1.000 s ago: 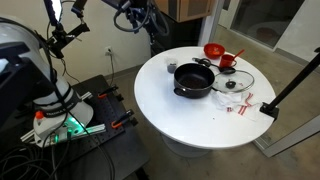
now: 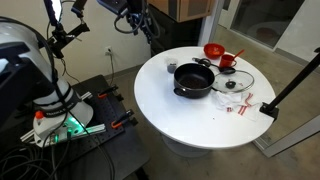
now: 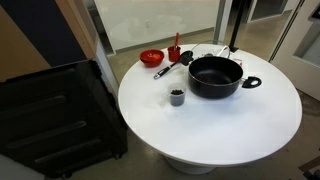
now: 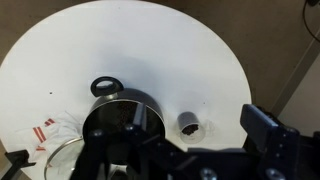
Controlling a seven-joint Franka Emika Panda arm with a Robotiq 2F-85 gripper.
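My gripper point(image 2: 137, 25) hangs in the air above the table, clear of everything on it. In the wrist view its dark fingers stand wide apart along the bottom edge, and nothing shows held between them. A black two-handled pot point(image 3: 216, 77) sits upright on the white round table point(image 3: 190, 138). Beside it stands a small clear cup point(image 3: 177, 97) with dark contents, seen from above as a pale cup point(image 4: 189, 124) in the wrist view. A glass lid point(image 2: 233, 81) lies on the pot's other side.
Toward the back are a red bowl point(image 2: 214, 50), a red mug point(image 2: 227, 60) and a black ladle point(image 3: 187, 58). A white cloth with red stripes point(image 2: 232, 102) lies near the lid. The table's front half is bare.
My gripper has lowered slightly and shifted a little to the left in the exterior view. The objects on the table have stayed in place.
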